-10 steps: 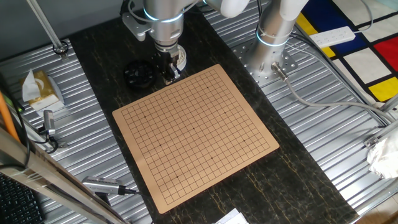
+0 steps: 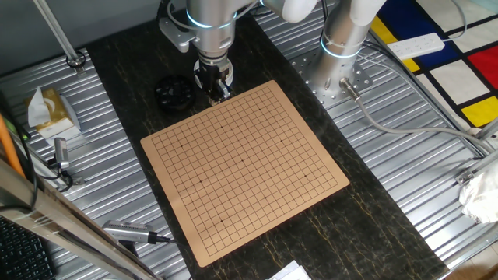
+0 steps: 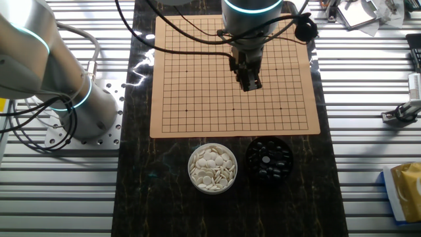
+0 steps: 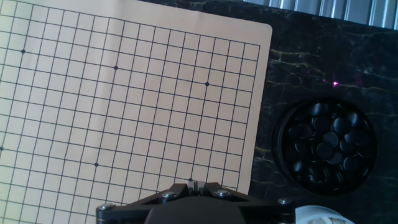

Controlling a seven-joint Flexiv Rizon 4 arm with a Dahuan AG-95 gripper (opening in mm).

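A tan board with a black grid lies flat on the dark marbled tabletop, and no stones show on it. My gripper points down over the board's edge region near the two bowls. In the wrist view the gripper looks shut, its fingertips together and no stone visible between them. A white bowl full of white stones stands beside the board; only a sliver of its rim shows in the wrist view. Next to it is a black bowl of black stones.
The robot's base stands to one side of the board, with a hose running off it. A tissue box sits on the ribbed metal surface at the opposite side. Loose cables hang around the arm in exterior view 2.
In exterior view 1 the arm and gripper have shifted slightly to the right, now covering more of the white bowl. Board and bowls have stayed in place.
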